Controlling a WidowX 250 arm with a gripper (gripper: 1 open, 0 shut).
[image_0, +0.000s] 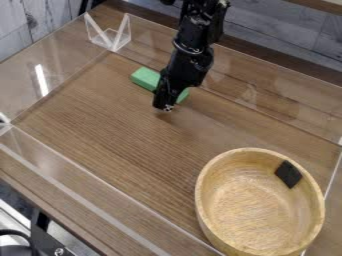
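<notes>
A green object (147, 76), a flat rounded block, lies on the wooden surface near the back middle. My black gripper (164, 100) reaches down over its right part, fingertips low at its front edge. Whether the fingers grip it or stand apart is too small and dark to tell.
A large beige round tub (261, 215) with a black patch on its rim fills the front right. A white wire-like piece (110, 33) stands at the back left. The middle and left of the wooden surface (120, 150) are otherwise clear.
</notes>
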